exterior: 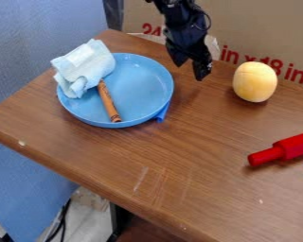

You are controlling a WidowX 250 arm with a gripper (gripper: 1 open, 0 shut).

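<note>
My gripper (193, 62) hangs at the top centre over the back of the wooden table, dark, its fingers pointing down; whether it is open or shut is hard to tell. Below and left of it is a blue plate (144, 85), with a folded white cloth (83, 66) on its left part and a brown stick-like object (109, 102) lying on it. A pale yellow round object (254, 82) stands to the gripper's right.
A red rolling-pin-like object (283, 149) lies at the right edge. A small blue item (165, 112) touches the plate's right side. The front of the table (154, 180) is clear. Cardboard stands behind.
</note>
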